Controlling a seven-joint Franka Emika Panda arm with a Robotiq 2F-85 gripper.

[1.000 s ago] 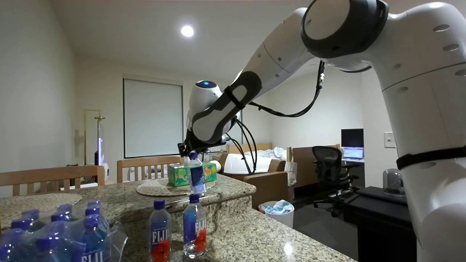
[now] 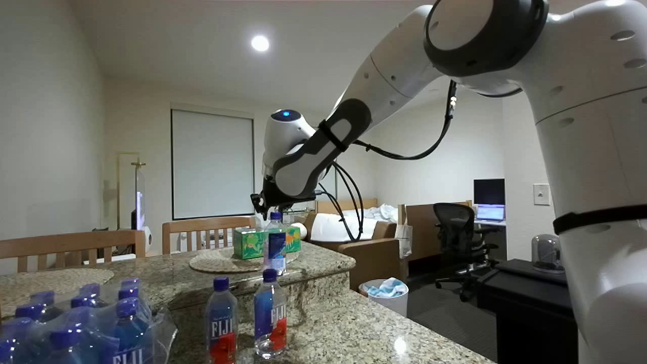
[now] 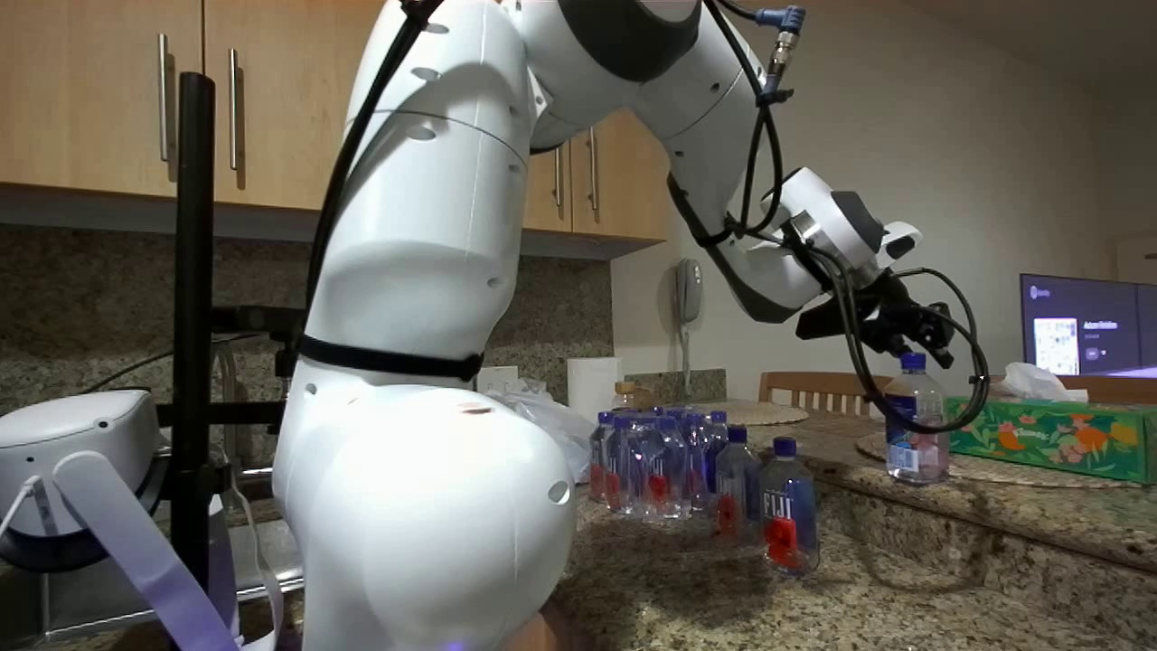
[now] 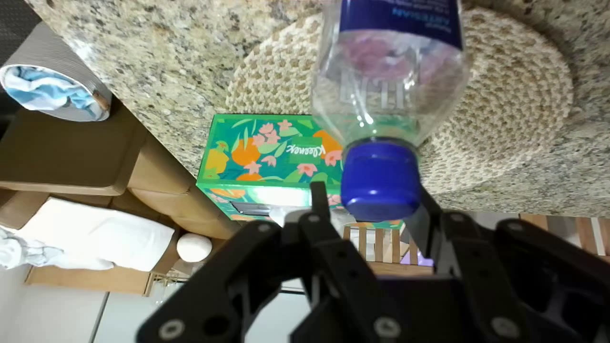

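A clear Fiji water bottle (image 2: 275,245) with a blue cap stands upright on the raised granite counter, close to its edge. The wrist view looks down past its cap (image 4: 381,180). My gripper has one finger on each side of the cap. A gap shows between the cap and the left finger; the right finger is right at the cap's edge, and contact there is unclear. From the side, the gripper (image 3: 927,331) sits just above the bottle's top, fingers part open.
Beside the bottle, a green Kleenex box (image 3: 1058,436) rests on a round woven mat (image 4: 514,108). Two more Fiji bottles (image 2: 222,321) stand on the lower counter, near a plastic-wrapped pack of several bottles (image 2: 79,327). The lower counter's right part (image 2: 376,327) is clear.
The bottle was leaning slightly and now stands upright, its top shifted right. The arm and gripper have moved slightly up and to the right in exterior view 1.
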